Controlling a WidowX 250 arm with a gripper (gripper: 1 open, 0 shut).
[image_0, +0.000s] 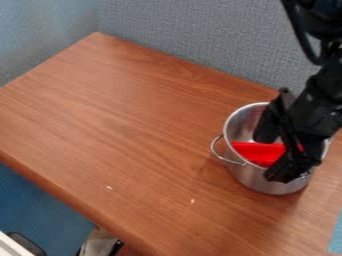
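A steel pot (249, 176) with wire handles stands at the right of the wooden table. A red object (253, 151) lies inside it, partly hidden by my black gripper (287, 135), which hangs over and into the pot's right part. The gripper looks open, and its fingertips are hard to make out against the dark arm.
The left and middle of the table are clear. A grey padded wall stands behind it. A blue patch (335, 235) is at the right edge, and some objects (100, 243) sit below the table's front left edge.
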